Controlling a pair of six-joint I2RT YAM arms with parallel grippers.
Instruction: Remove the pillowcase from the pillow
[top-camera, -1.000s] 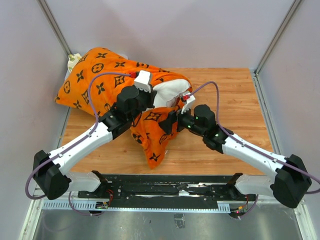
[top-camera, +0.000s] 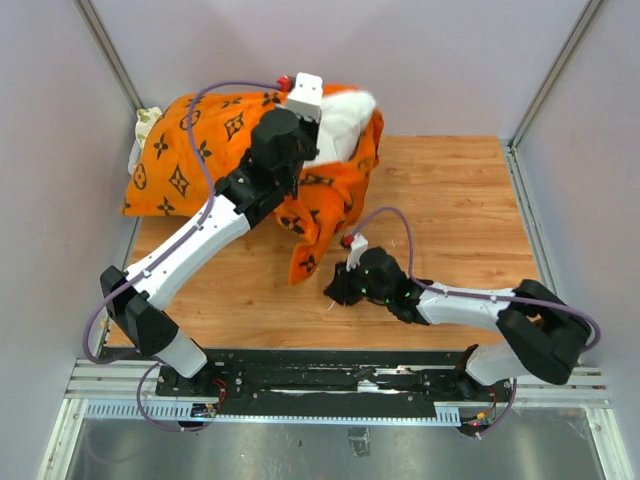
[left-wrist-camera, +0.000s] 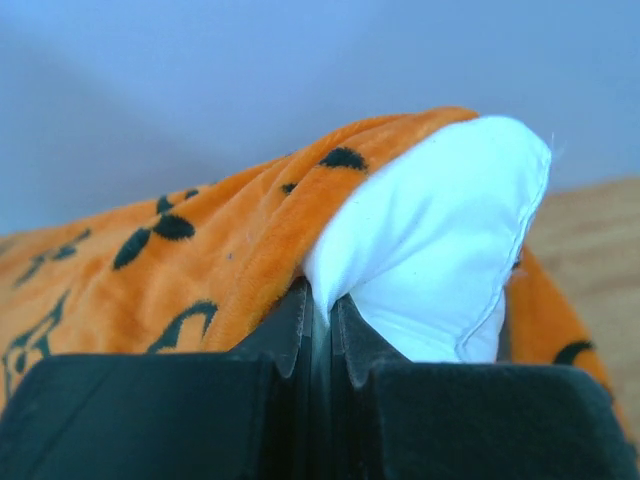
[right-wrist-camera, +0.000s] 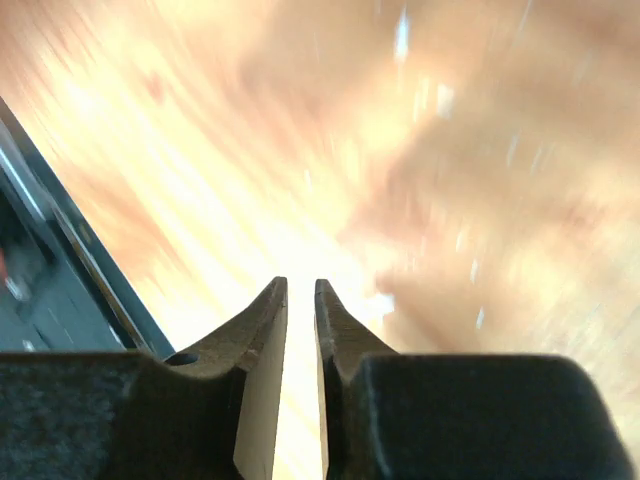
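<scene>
The orange pillowcase (top-camera: 225, 125) with dark prints covers most of the white pillow (top-camera: 350, 115). The pillow's white end pokes out of the case opening, blurred in the top view. In the left wrist view, white fabric of the pillow (left-wrist-camera: 440, 235) runs down between the fingertips, so my left gripper is shut on it, with the orange pillowcase (left-wrist-camera: 190, 260) folded back close beside. From the opening, a loose orange flap hangs toward the front. My right gripper is slightly open, nothing between its fingers, low over the bare table near the flap's tip.
The wooden table (top-camera: 455, 200) is bare on the right. A pale yellow and white cloth (top-camera: 145, 125) sits at the back left corner. Grey walls close in the back and sides; the black front rail (top-camera: 310, 372) borders the near edge.
My left gripper has gone up and back with the white pillow, lifting the case and its flap. The right gripper has come away from the flap toward the front and lower.
</scene>
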